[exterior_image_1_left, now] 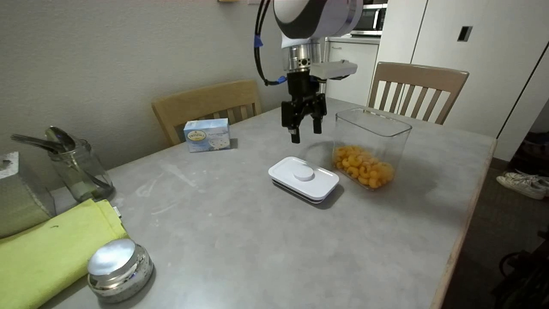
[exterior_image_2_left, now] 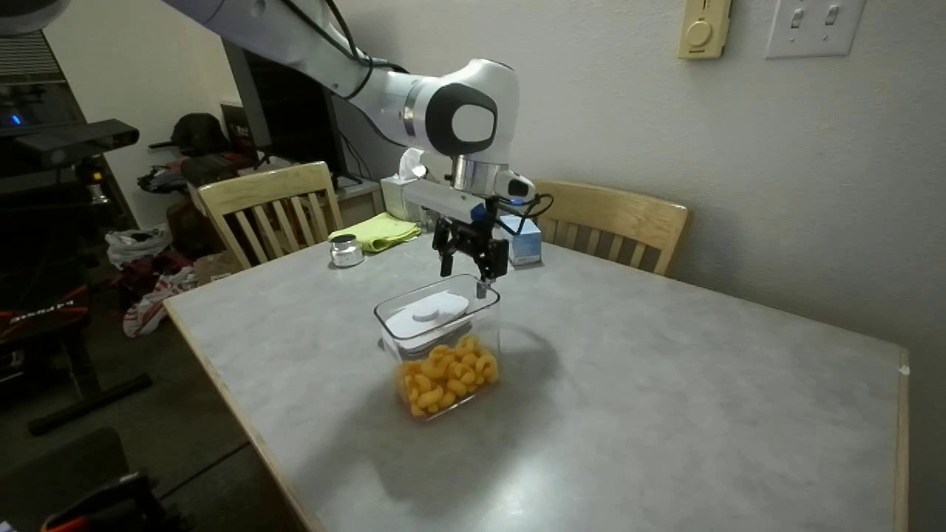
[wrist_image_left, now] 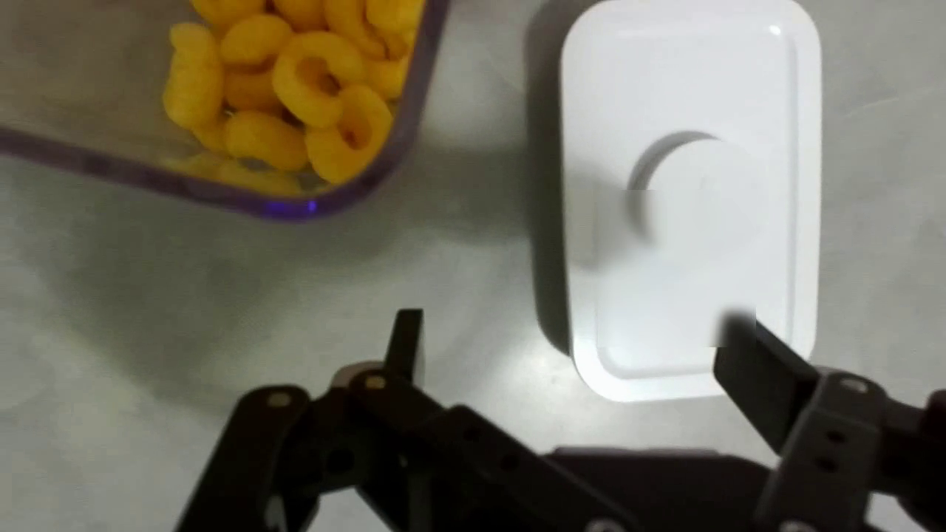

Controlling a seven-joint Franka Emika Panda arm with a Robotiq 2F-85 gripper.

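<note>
A white rectangular lid (exterior_image_1_left: 288, 171) with a round knob (exterior_image_1_left: 303, 172) lies flat on the table. Beside it stands a clear, topless container (exterior_image_1_left: 396, 133) with orange puffs (exterior_image_1_left: 363, 165) in its bottom. My gripper (exterior_image_1_left: 304, 131) hangs above the table on the wall side of the lid, its fingers wide apart and empty. In the wrist view the lid (wrist_image_left: 692, 53) is at the upper right, and the right finger (wrist_image_left: 767, 381) overlaps its lower corner from above. The container's rim (wrist_image_left: 421, 97) shows at the upper left, clear of the fingers.
A blue tea box (exterior_image_1_left: 207, 135) sits by the wall. Toward the left are a jar with cutlery (exterior_image_1_left: 85, 172), a yellow-green cloth (exterior_image_1_left: 56, 247) and a silver-lidded jar (exterior_image_1_left: 121, 270). The front middle of the table is bare.
</note>
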